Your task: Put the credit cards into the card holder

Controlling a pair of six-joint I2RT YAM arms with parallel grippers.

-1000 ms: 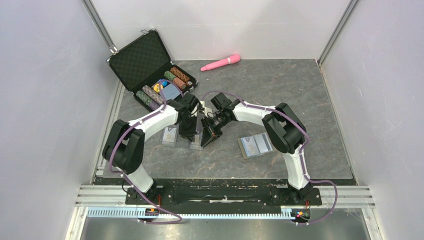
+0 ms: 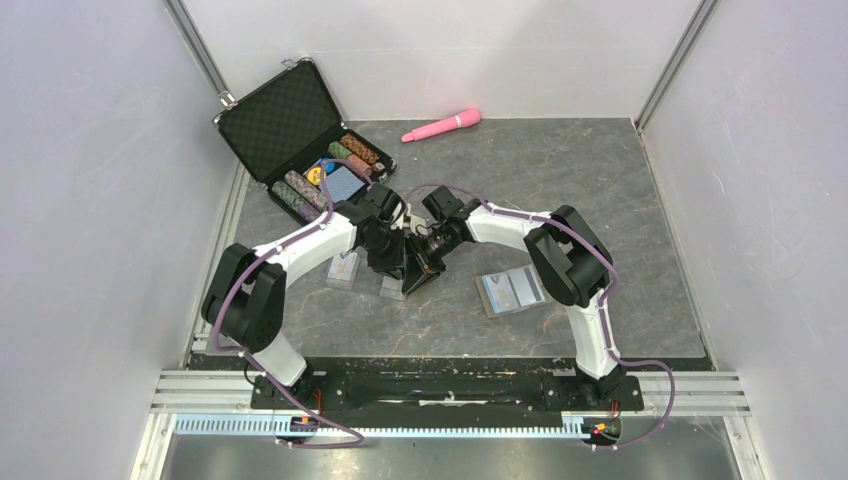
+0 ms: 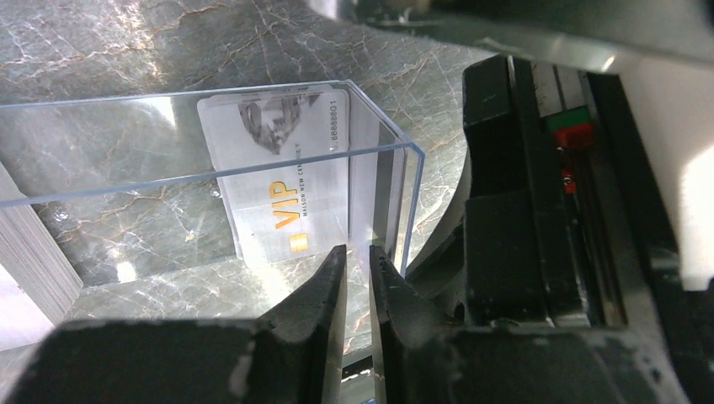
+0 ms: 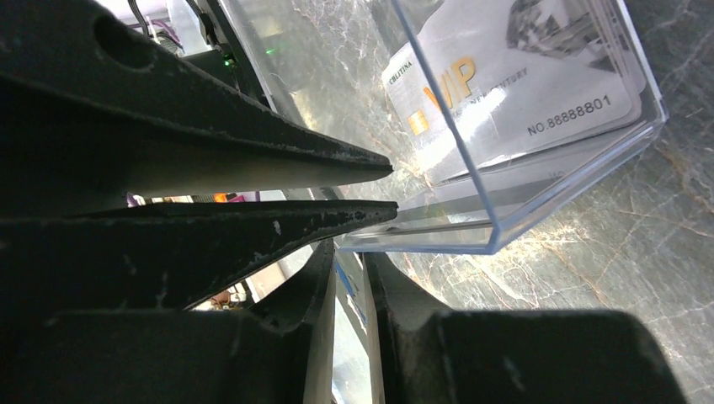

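The card holder, a clear box [image 3: 109,187], lies on the table and shows in both wrist views. Inside it a white VIP card [image 3: 290,198] rests flat. Pale, dark-striped card material [image 3: 375,202] shows by the end wall; whether that is a reflection cannot be told. My left gripper is partly open at the box's end, a narrow gap between its tips and nothing seen in it. My right gripper is shut on the box's edge. Both grippers crowd together in the top view, covering part of the box [image 2: 391,290].
Left of the box sits a white card stack [image 2: 342,267]. A tray of cards [image 2: 512,291] lies to the right. At the back stand an open black case [image 2: 283,110] with chips and a pink microphone [image 2: 442,125]. The table's right side is otherwise clear.
My left gripper has shifted right, closer to my right gripper, over the past second. The card stack has moved slightly right too. My right arm looks still.
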